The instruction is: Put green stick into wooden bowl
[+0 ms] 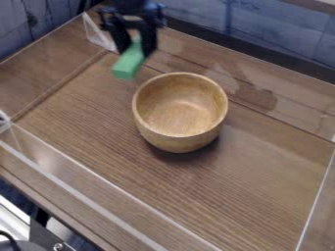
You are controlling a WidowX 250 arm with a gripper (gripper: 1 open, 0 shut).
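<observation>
The green stick (128,62) hangs tilted and blurred near the top of the camera view, above and left of the bowl. My gripper (127,44) is shut on its upper part; motion blur hides the exact contact. The wooden bowl (147,121) stands upright on the table in the middle, with an empty light-brown inside.
A brown wooden table (78,123) surrounds the bowl, with wide free room to the left, front and right. Black cables and dark parts (16,235) lie at the lower left corner. A dark blue-grey wall or edge closes the top left.
</observation>
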